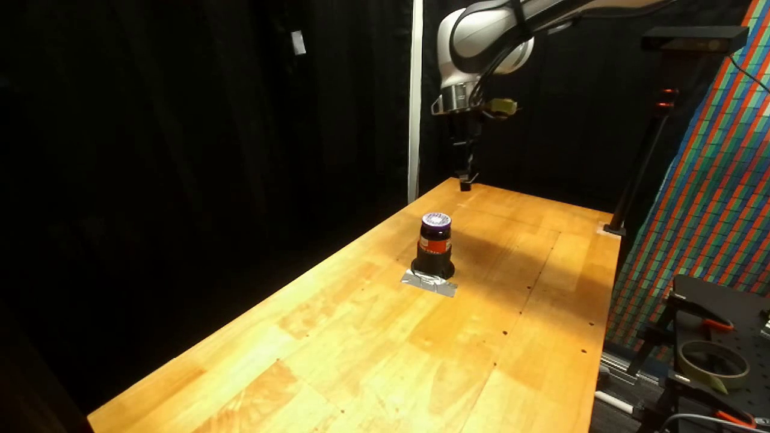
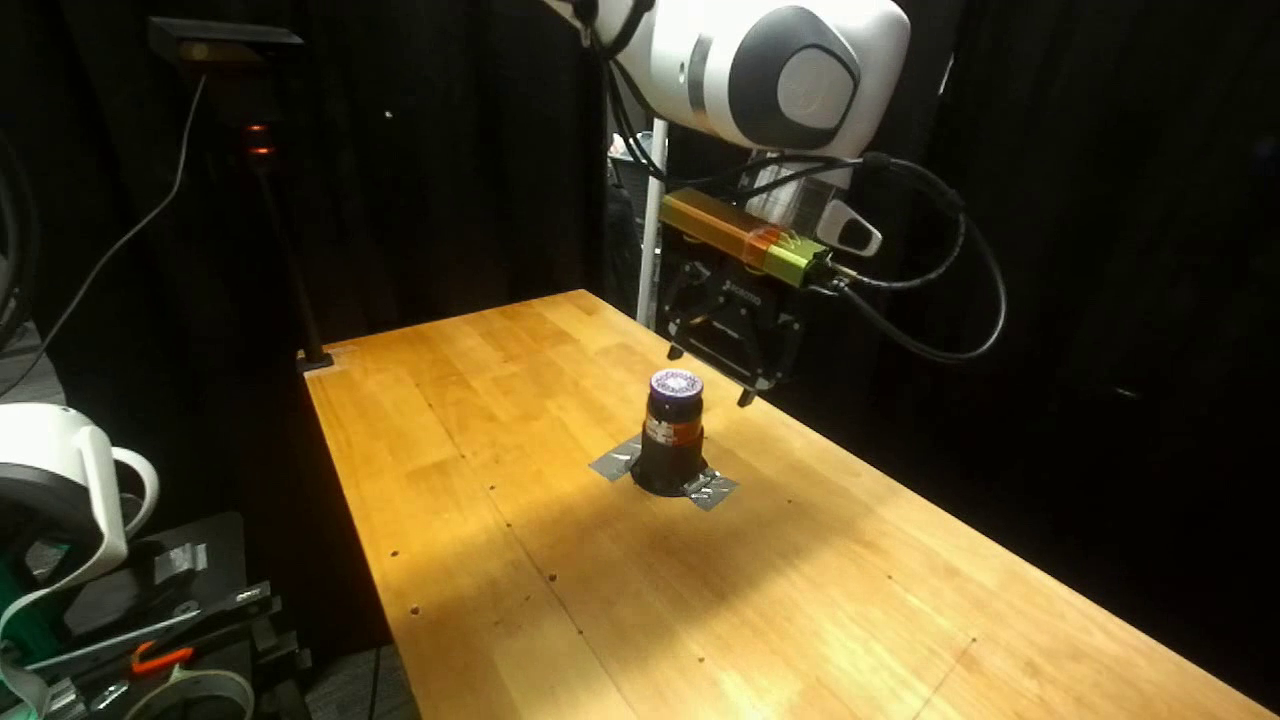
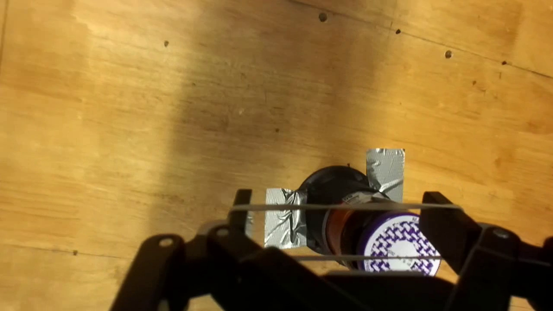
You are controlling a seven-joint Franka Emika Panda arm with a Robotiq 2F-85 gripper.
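A dark jar (image 1: pixel 435 244) with a purple and white patterned lid (image 2: pixel 675 383) stands upright in a black holder (image 2: pixel 663 466) on the wooden table. Silver tape (image 3: pixel 285 217) fixes the holder to the tabletop. Above table height and clear of the jar hangs my gripper (image 2: pixel 710 374), its fingers wide apart and nothing between them. In the wrist view the lid (image 3: pixel 400 243) shows near the right finger (image 3: pixel 446 220), with two thin bands stretched across the gap between the fingers. Part of the jar's body is hidden by the gripper in that view.
Bare wooden tabletop (image 1: pixel 346 339) surrounds the holder. A dark stand (image 1: pixel 640 166) with a device on top rises at the table's far corner. Beside the table, a black surface (image 1: pixel 722 310) carries clamps and a roll of tape (image 1: pixel 713 364).
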